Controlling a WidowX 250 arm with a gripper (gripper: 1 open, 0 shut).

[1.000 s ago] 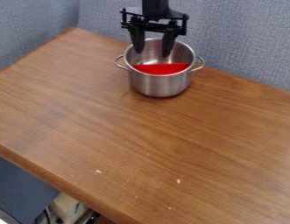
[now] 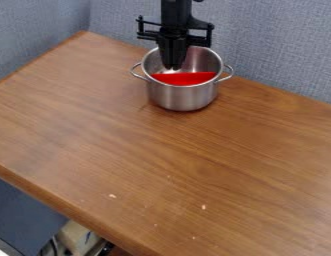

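Observation:
A steel pot (image 2: pixel 181 96) with two side handles stands on the wooden table near its back edge. A flat red object (image 2: pixel 184 78) shows inside the pot. My black gripper (image 2: pixel 173 62) hangs from above with its fingertips over the pot's opening or just inside it, above the red object. Its fingers appear together, with nothing visible between them.
The wooden table (image 2: pixel 154 175) is clear in front of the pot and to both sides. Grey padded walls (image 2: pixel 281 60) stand behind it. Some cables lie below the table's left edge at the lower left.
My gripper's fingers have closed from a spread stance a second ago to together now. The gripper has also moved slightly down. The pot looks unmoved.

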